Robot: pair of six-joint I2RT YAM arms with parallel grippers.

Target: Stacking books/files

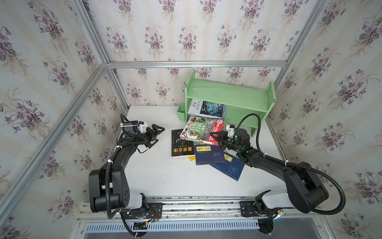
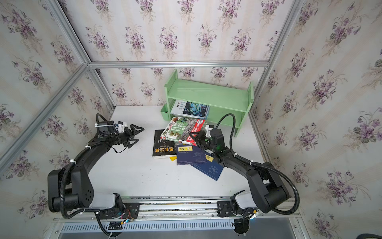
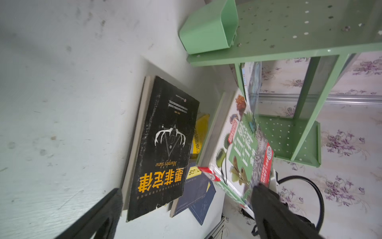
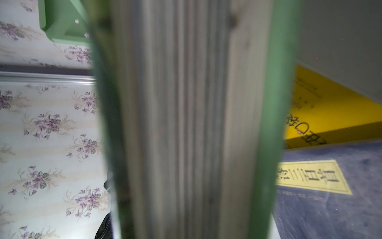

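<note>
My right gripper (image 1: 218,135) grips the right end of a thick green-and-red book (image 1: 199,127), lifted in front of the green shelf's lower level; its page edges fill the right wrist view, blurred. My left gripper (image 1: 156,135) stands open and empty at the left. On the table lie a black book (image 3: 163,139), a yellow book (image 4: 334,107) and two dark blue books (image 1: 209,157). A white-and-blue book (image 1: 210,108) is in the shelf's lower level.
The green two-level shelf (image 1: 226,93) stands at the back right, with a small green bin (image 1: 181,112) at its left side. The table's left part and front strip are clear.
</note>
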